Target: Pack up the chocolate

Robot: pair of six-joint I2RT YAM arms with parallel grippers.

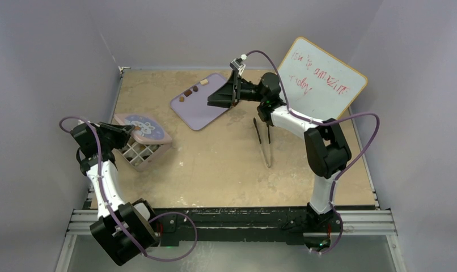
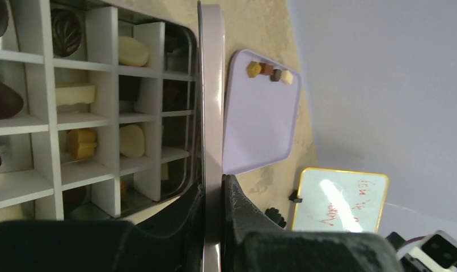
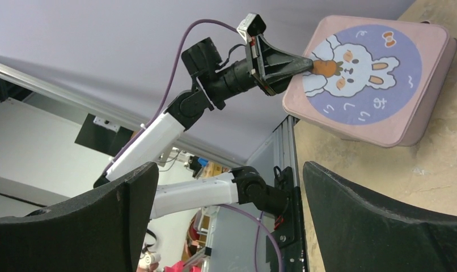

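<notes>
A pink lid (image 1: 153, 131) with a rabbit picture sits tilted over the compartmented chocolate box (image 1: 139, 160). My left gripper (image 1: 128, 130) is shut on the lid's edge, which stands upright between its fingers in the left wrist view. That view shows white dividers with dark, white and yellow chocolates. Several small chocolates (image 1: 188, 92) lie along one edge of the lilac tray (image 1: 201, 114). My right gripper (image 1: 220, 93) is open above that tray's right part; in the right wrist view nothing is between its fingers.
A whiteboard (image 1: 320, 73) with red writing lies at the back right. Metal tongs (image 1: 266, 153) lie below the right arm. The centre front of the table is clear.
</notes>
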